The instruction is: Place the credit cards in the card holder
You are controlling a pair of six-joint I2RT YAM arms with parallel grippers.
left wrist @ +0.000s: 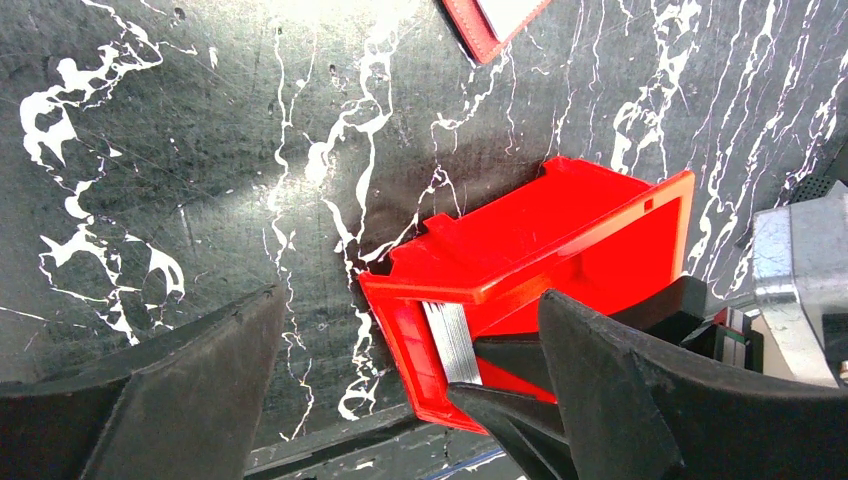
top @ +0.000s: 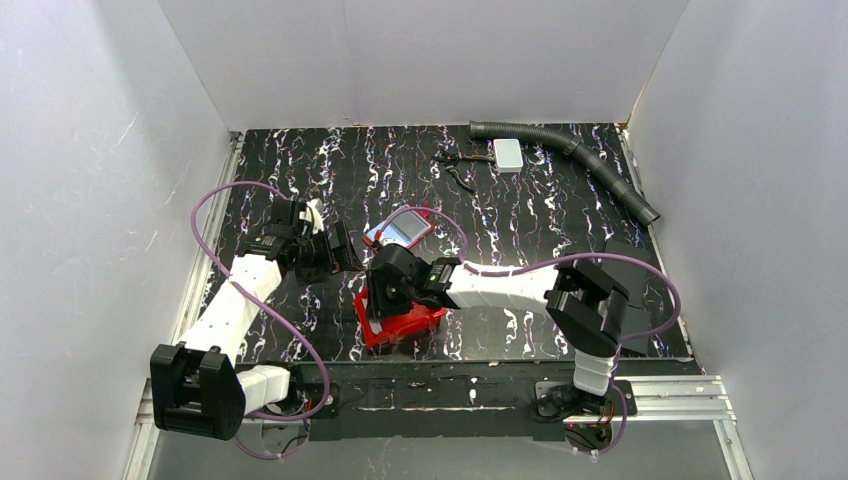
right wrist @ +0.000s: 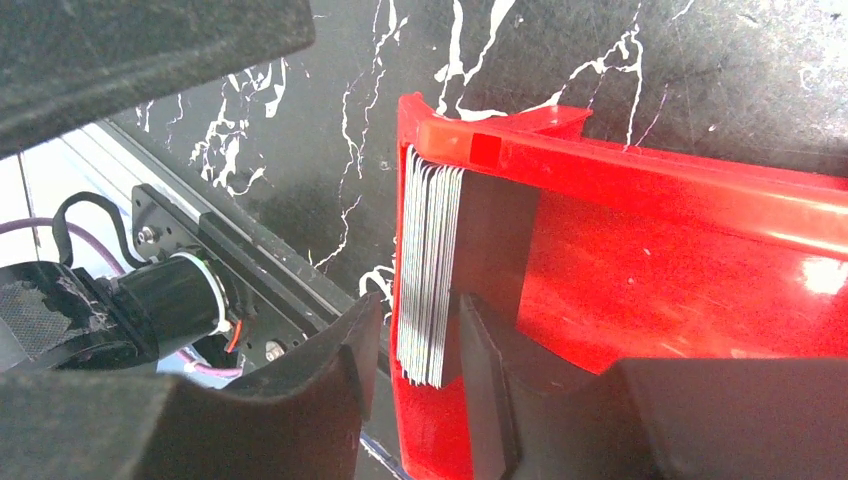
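Observation:
A red box (top: 420, 320) sits near the front edge, a stack of cards (right wrist: 428, 265) upright in its end slot. My right gripper is at that stack, fingertips part open on either side of its lower part; whether they touch it is unclear. My left gripper hangs open above and left of the box with nothing between its fingers. A red card holder (top: 398, 228) with a pale top lies behind the box, partly out of frame in the left wrist view.
Pliers (top: 460, 158), a white block (top: 507, 155) and a grey hose (top: 580, 152) lie along the back. Dark flat pieces (top: 635, 330) are at the right side. The table left of the box is mostly clear.

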